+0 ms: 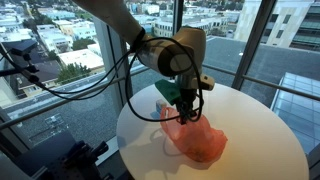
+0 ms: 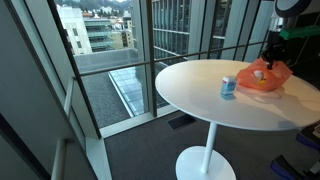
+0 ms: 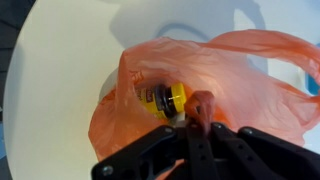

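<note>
A translucent pink-orange plastic bag (image 1: 205,143) rests on the round white table, its edge drawn up toward my gripper (image 1: 184,117). In the wrist view, the bag (image 3: 110,125) gapes open, and a yellow-and-black item (image 3: 164,99) lies inside. My gripper is shut, with a bunched fold of the film running up between its fingertips. Exterior view 2 shows the bag (image 2: 262,78) at the table's right side, with the arm reaching down to it from above.
A blue-and-white can (image 2: 228,87) stands on the white table (image 2: 190,85), apart from the bag. The table's left part is bare. Windows surround the far side.
</note>
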